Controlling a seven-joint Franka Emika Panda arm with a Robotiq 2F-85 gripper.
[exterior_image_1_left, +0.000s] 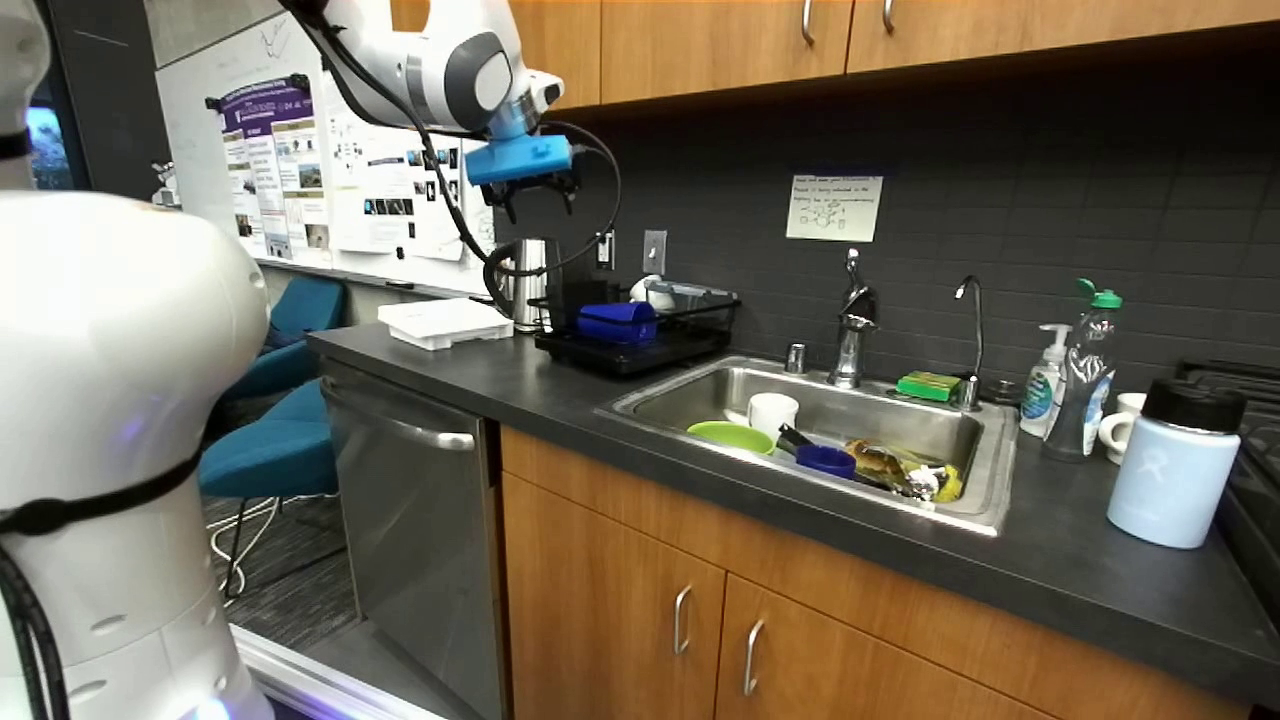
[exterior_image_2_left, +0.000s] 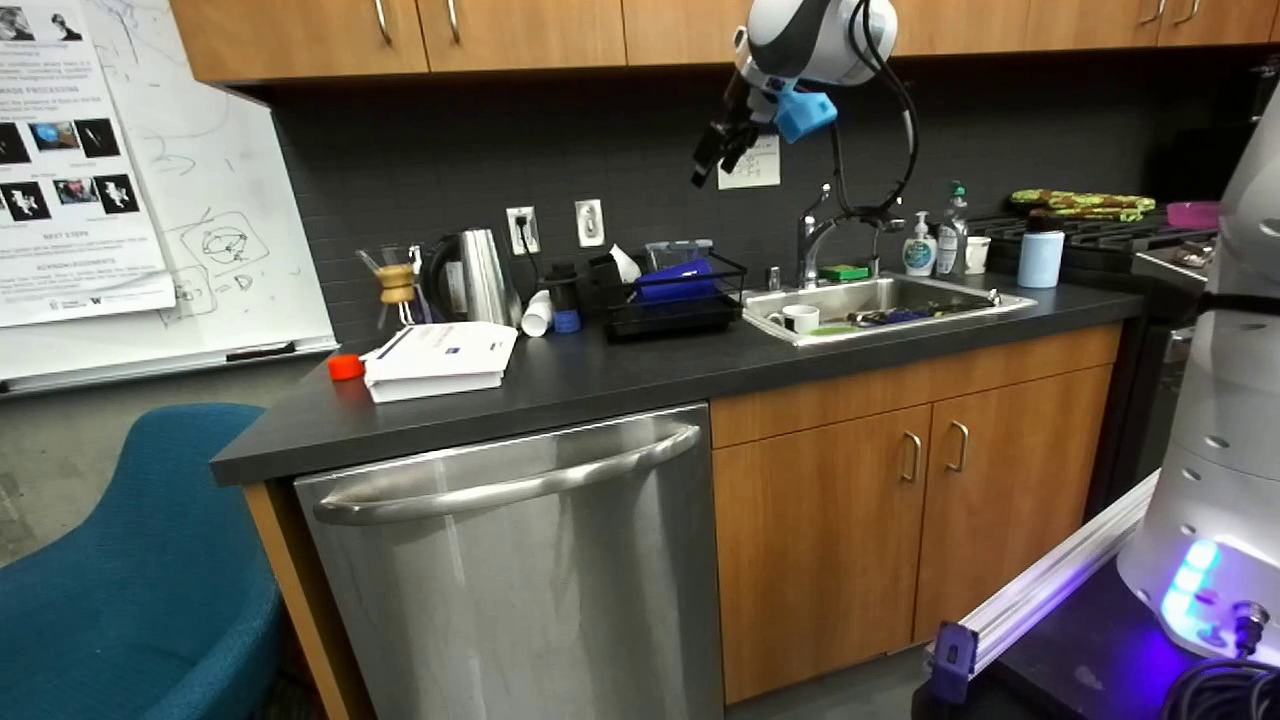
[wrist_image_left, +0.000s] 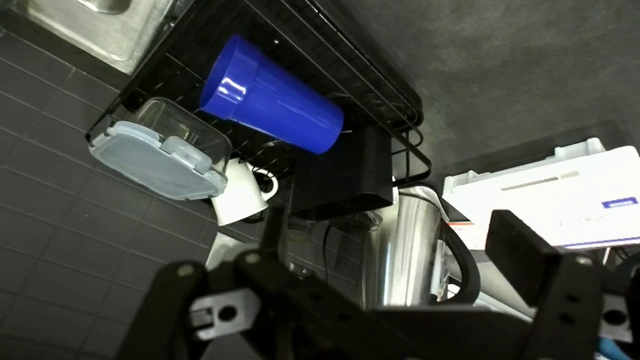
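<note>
My gripper is open and empty, its two dark fingers set wide apart in the wrist view. It hangs in the air above the counter, well clear of the dish rack (exterior_image_1_left: 636, 348), as exterior view 1 also shows. A blue cup (wrist_image_left: 276, 99) lies on its side in the rack. Beside it are a lidded clear container (wrist_image_left: 162, 162), a white mug (wrist_image_left: 240, 195) and a black box-shaped holder (wrist_image_left: 345, 174). The steel kettle (wrist_image_left: 402, 246) appears between and beyond my fingers in the wrist view.
A white box (exterior_image_2_left: 438, 360) sits on the counter left of the rack, near a red lid (exterior_image_2_left: 345, 367). The sink (exterior_image_1_left: 720, 386) holds a white mug, a green bowl and other dishes. Wooden cabinets (exterior_image_1_left: 720, 54) hang overhead; the counter front (exterior_image_2_left: 600, 372) is bare.
</note>
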